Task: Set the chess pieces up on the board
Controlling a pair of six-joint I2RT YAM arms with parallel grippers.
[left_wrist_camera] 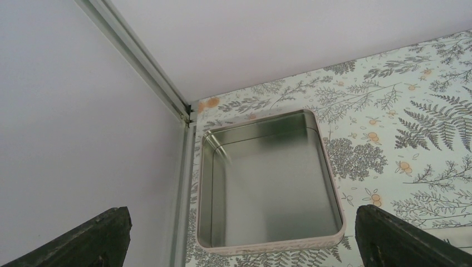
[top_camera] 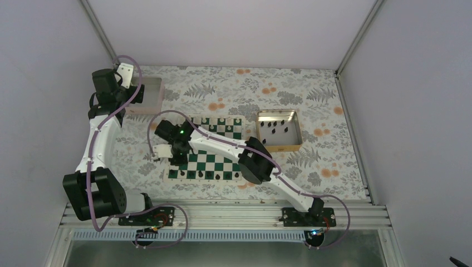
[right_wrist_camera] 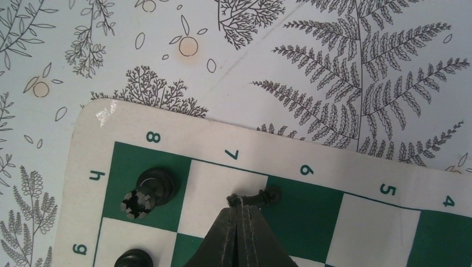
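Observation:
In the right wrist view, a small black piece lies tipped sideways across the border between h7 and h6. My right gripper is shut on its left end, with the fingertips covering part of it. On corner square h8 stands a black rook, upright and apart from the fingers. Another dark piece shows on the g-file below. Seen from the top, the green and white board has dark pieces along its front row, partly covered by my right arm. My left gripper is open and empty above a tray.
The tray under the left gripper, at the back left, looks empty. A gold-rimmed tray right of the board holds several dark pieces. Open patterned tabletop surrounds both trays.

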